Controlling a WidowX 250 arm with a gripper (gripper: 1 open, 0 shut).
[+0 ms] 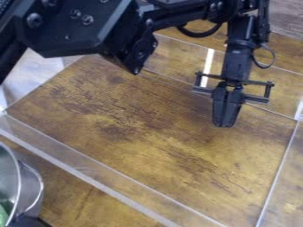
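Observation:
My black gripper (225,113) points down over the right rear part of a worn wooden board (142,160), its fingers closed with nothing visible between them. The dark arm comes in from the upper left and hides much of the back of the scene.
A metal pot (24,186) with something green inside sits at the left front edge, partly out of frame. Clear plastic edging runs around the board, with a white strip behind the gripper. The middle of the board is bare.

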